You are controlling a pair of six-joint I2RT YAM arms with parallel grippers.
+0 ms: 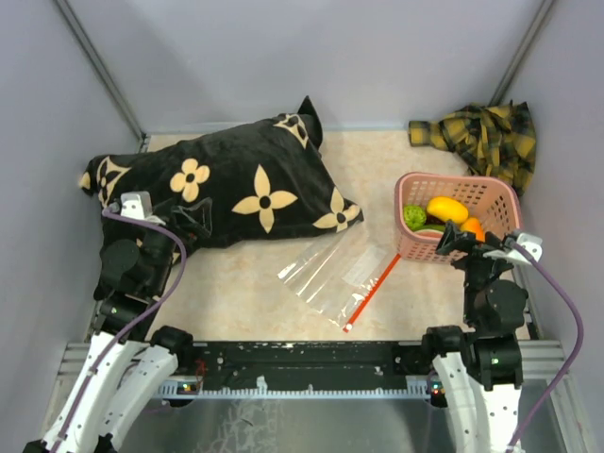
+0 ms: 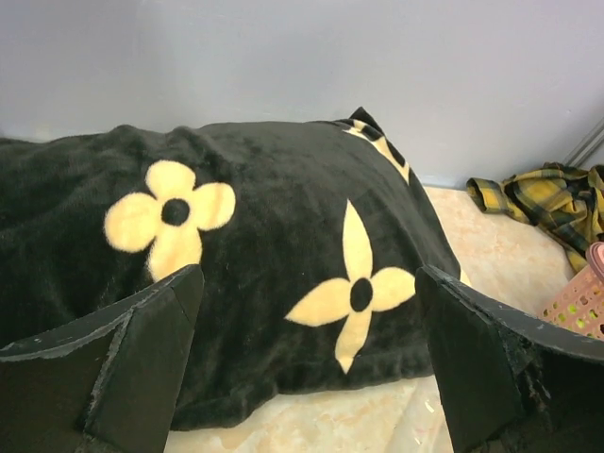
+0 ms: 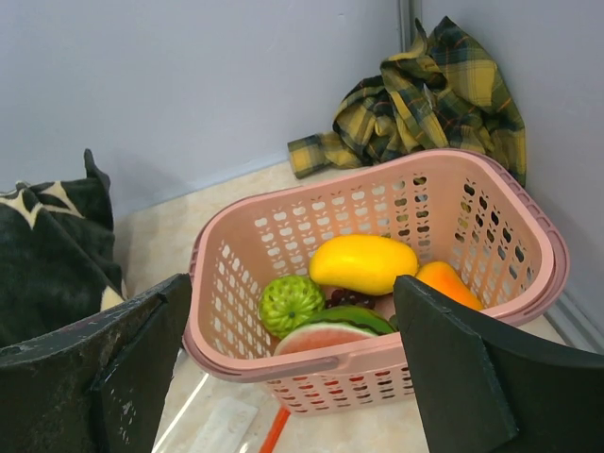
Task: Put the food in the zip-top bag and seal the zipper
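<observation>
A clear zip top bag (image 1: 332, 274) with a red zipper strip (image 1: 371, 292) lies flat and looks empty at the front middle of the table. To its right stands a pink basket (image 1: 408, 193) holding the food: a yellow item (image 3: 363, 263), a green round one (image 3: 290, 304), an orange one (image 3: 447, 282), a watermelon slice (image 3: 321, 337) and something dark red. My right gripper (image 1: 462, 247) is open over the basket's near side, nothing between its fingers. Over the left part of the black cushion, my left gripper (image 1: 179, 217) is open and empty.
The large black cushion (image 1: 226, 170) with cream flowers fills the back left. A yellow-and-black plaid cloth (image 1: 486, 142) is heaped at the back right. Bare table (image 1: 255, 293) shows left of the bag, and between cushion and basket.
</observation>
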